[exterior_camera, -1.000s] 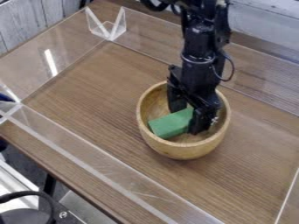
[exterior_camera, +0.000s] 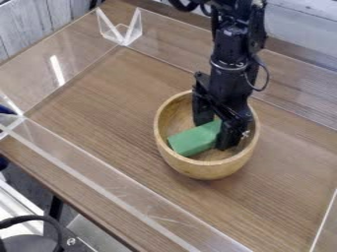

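Observation:
A wooden bowl sits on the wooden table, right of centre. Inside it lies a green block. My black gripper reaches down from the top into the bowl, its fingers around or beside the block's right part. Whether it is open or shut on the block is hard to tell, as the dark fingers overlap.
The wooden tabletop is mostly clear left of the bowl and below it. A white outlined shape is at the upper left. Dark cables or equipment lie off the table's lower left edge.
The gripper has shifted very slightly within the bowl; the bowl and block look nearly unchanged.

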